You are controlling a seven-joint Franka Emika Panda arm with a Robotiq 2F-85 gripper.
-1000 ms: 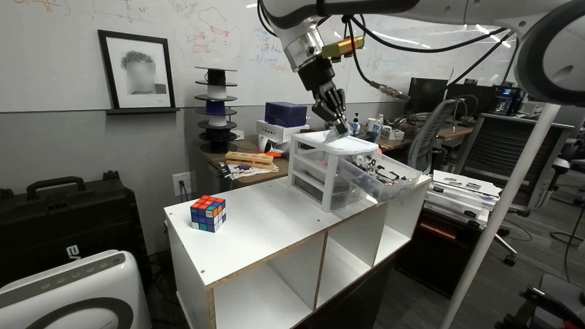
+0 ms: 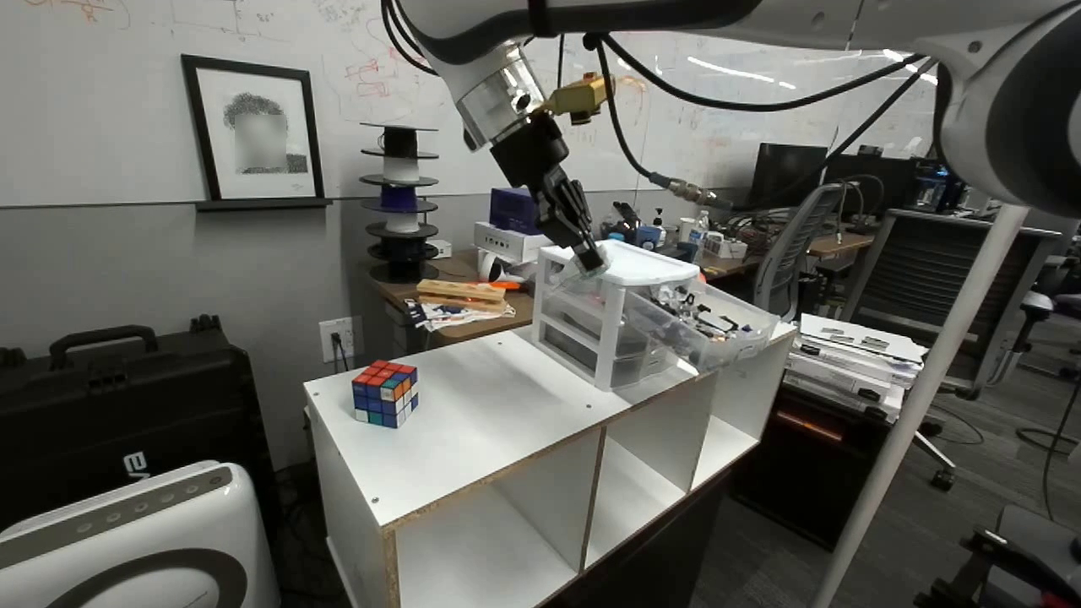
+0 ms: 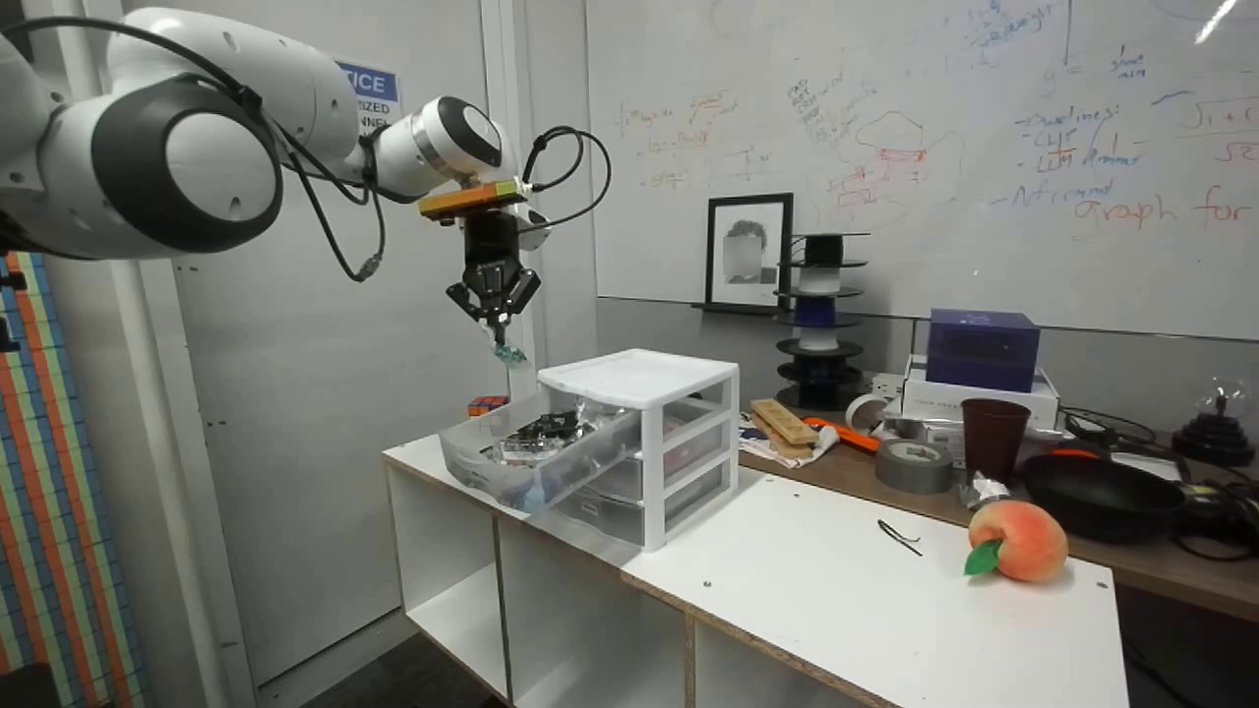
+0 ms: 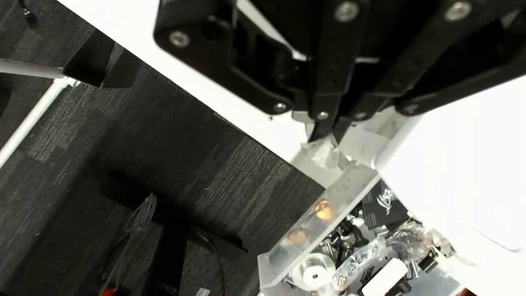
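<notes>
My gripper (image 2: 592, 262) hangs tilted beside the top edge of a white drawer unit (image 2: 649, 263). A small crumpled piece of clear plastic (image 4: 323, 152) is pinched between its fingertips, and the fingers are shut on it. In exterior view 2 this plastic looks greenish and dangles below the gripper (image 3: 501, 338), above and left of the unit's white top (image 3: 637, 376). The unit's upper drawer (image 3: 472, 466) is pulled out and holds mixed small parts and plastic packets. In exterior view 2 part of a Rubik's cube shows between the plastic and the drawer below it.
The Rubik's cube (image 2: 386, 395) sits on the white shelf top (image 2: 476, 415). In exterior view 2 a peach (image 3: 1027, 543) with a green leaf and a thin black strip (image 3: 899, 538) lie on the white surface. Much of that surface is bare.
In exterior view 1 my gripper has moved left and slightly down, from over the drawer unit's top to its left-hand edge, carrying the plastic. The unit and cube stay put.
</notes>
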